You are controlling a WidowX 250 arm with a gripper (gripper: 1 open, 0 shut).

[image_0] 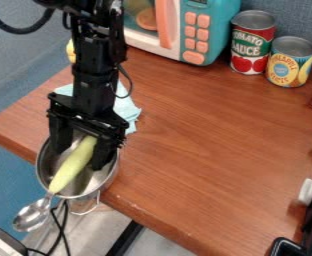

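The black gripper [85,140] reaches down into a steel pot [92,195] at the left front edge of the wooden table. A pale yellow elongated object [71,166], like a corn cob or banana, lies in the pot at a slant, its upper end among the gripper's fingers. Whether the fingers are shut on it is hard to tell. A metal spoon [31,214] sticks out at the pot's lower left. A light blue cloth [125,108] lies behind the gripper.
A toy microwave [199,30], a tomato can [251,45] and a yellow can [290,65] stand at the back. A black appliance [308,220] is at the right edge. The table's middle is clear.
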